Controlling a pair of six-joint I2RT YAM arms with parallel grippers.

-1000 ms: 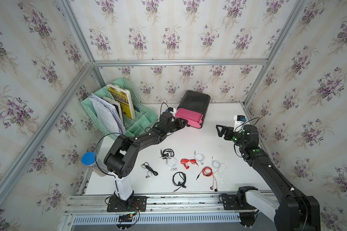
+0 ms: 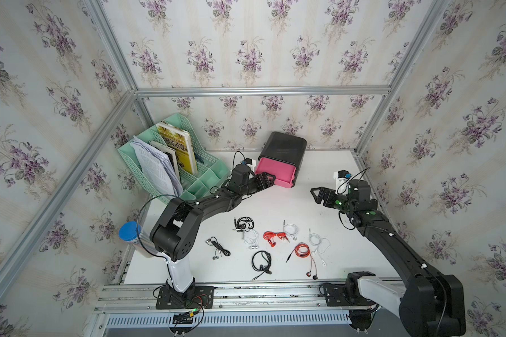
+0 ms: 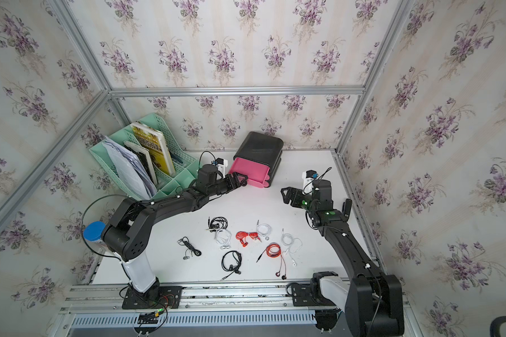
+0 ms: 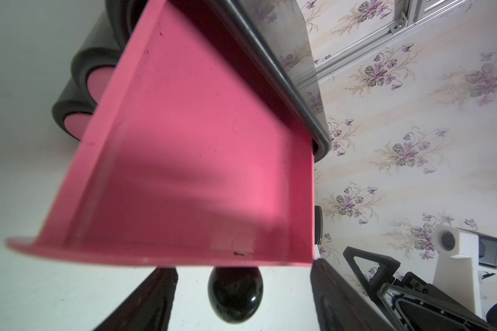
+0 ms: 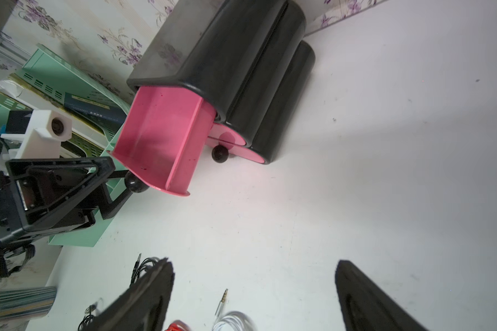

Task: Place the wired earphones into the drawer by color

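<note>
A black drawer unit [image 5: 221,66] stands at the back, its pink top drawer [image 5: 160,132] pulled out and empty. My left gripper is part open at the drawer's front, fingers either side of the black knob [image 4: 235,295]. My right gripper stands open and empty, right of the drawer. Coiled earphones lie along the front: black ones [image 2: 261,264], white ones [image 2: 314,240] and red ones [image 2: 302,251], several in all.
A green organizer [image 2: 208,179] with books and papers sits at the back left. A blue-lidded container [image 2: 129,231] is at the left edge. The table's right and middle are fairly clear.
The pink drawer is no further out. My left gripper has moved slightly toward the front and now shows its fingers apart; the right gripper has moved slightly left and down.
</note>
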